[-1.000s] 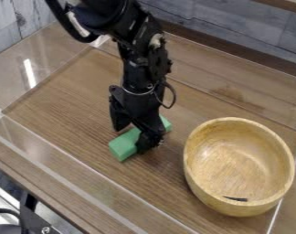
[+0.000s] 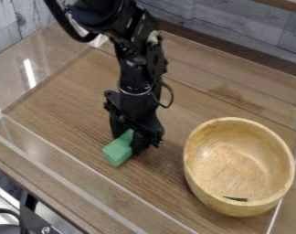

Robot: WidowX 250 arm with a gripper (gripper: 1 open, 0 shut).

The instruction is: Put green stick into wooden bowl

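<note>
The green stick [image 2: 118, 152] lies at a slant on the wooden table, left of the wooden bowl [image 2: 279, 151]. My black gripper [image 2: 136, 137] is down over the stick and covers most of it, leaving mainly its near-left end in sight. Whether the fingers are closed against the stick cannot be made out, as the gripper body hides the contact. The bowl stands at the right, its inside visible, with a small dark mark low on its inner wall.
Bare table [image 2: 65, 119] extends to the left and in front of the arm. A grey plank wall [image 2: 254, 27] bounds the back. Dark cables [image 2: 16, 215] hang beyond the table's edge at the lower left.
My gripper has come lower and slightly left over the stick, hiding more of it. The stick's near end sits slightly farther left and lower. The bowl has not moved.
</note>
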